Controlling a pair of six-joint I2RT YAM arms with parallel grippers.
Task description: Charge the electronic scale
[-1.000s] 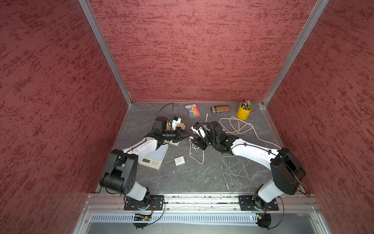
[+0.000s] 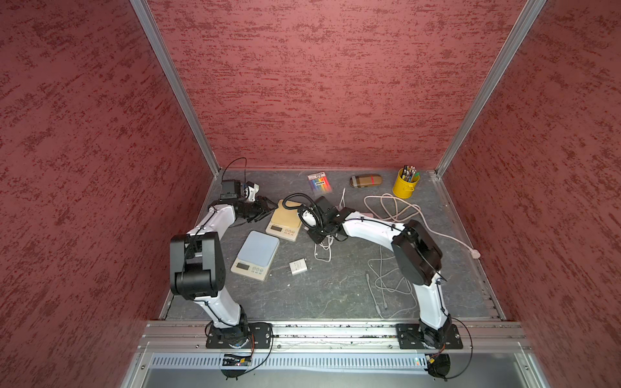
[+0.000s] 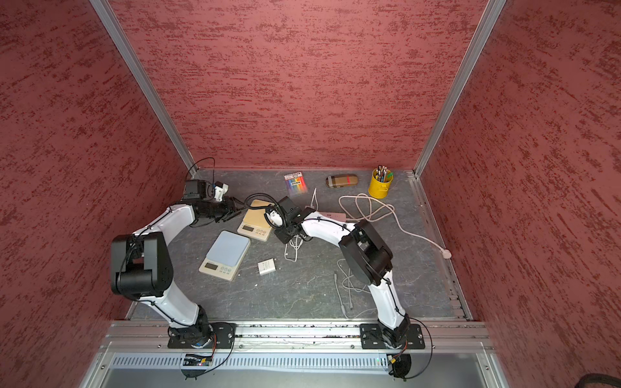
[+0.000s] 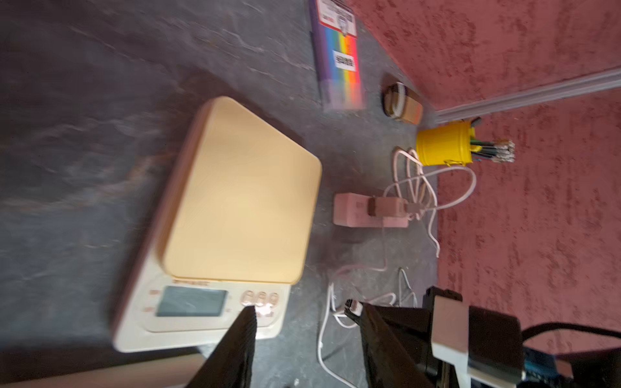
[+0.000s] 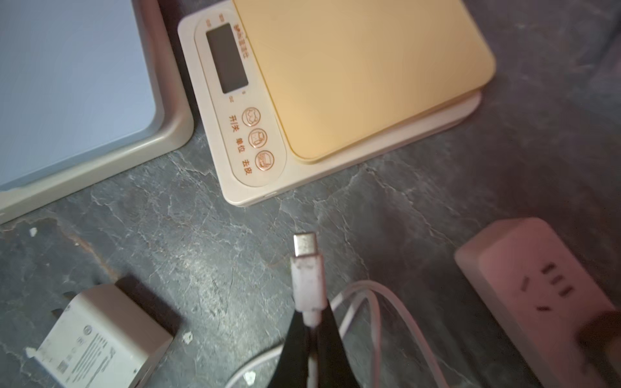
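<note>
In the right wrist view, my right gripper is shut on a white charging cable, just behind its USB-C plug [image 5: 308,278]. The bare metal tip points toward the near side of the yellow-topped scale [image 5: 375,71], with a gap of table between them. My left gripper stands open at the far left, empty, facing that scale's display end. Left of the yellow scale lies a blue-topped scale [image 2: 255,252]. A pink power strip [image 4: 355,210] has a plug with a white cable in it.
A loose white charger block [image 5: 103,339] lies in front of the scales. Grey cables [image 2: 388,284] coil at front right. A crayon pack [image 2: 319,183], a brown case [image 2: 366,181] and a yellow pen bucket [image 2: 404,184] stand along the back.
My left gripper has drawn back to the left, off the yellow scale and away from the right gripper. The right gripper has moved left toward that scale, carrying the cable plug.
</note>
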